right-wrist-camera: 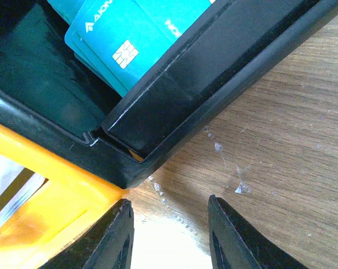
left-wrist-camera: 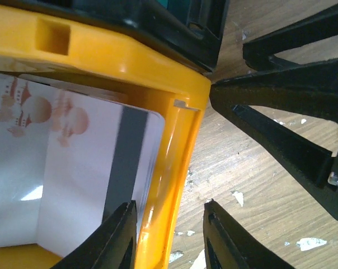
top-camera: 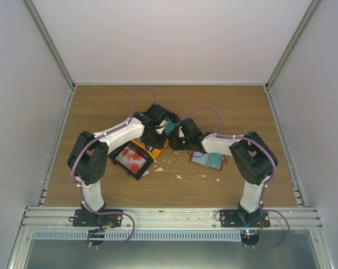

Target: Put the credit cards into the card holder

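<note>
The yellow holder [left-wrist-camera: 180, 168] holds white cards [left-wrist-camera: 79, 157] with red prints and a dark stripe. My left gripper straddles its right wall, fingers apart, one by the card's edge and one outside. The black holder [right-wrist-camera: 186, 95] with teal cards [right-wrist-camera: 124, 50] lies against it. My right gripper is low beside that black holder; its fingertips stand apart, and nothing clearly shows between them but the table and a pale bright area. In the top view another black holder [top-camera: 145, 169] with red-white cards lies front-left.
A tray with blue and grey cards [top-camera: 214, 160] lies under the right arm. Small white scraps [top-camera: 179, 177] are scattered on the table. The front and back right of the table are clear.
</note>
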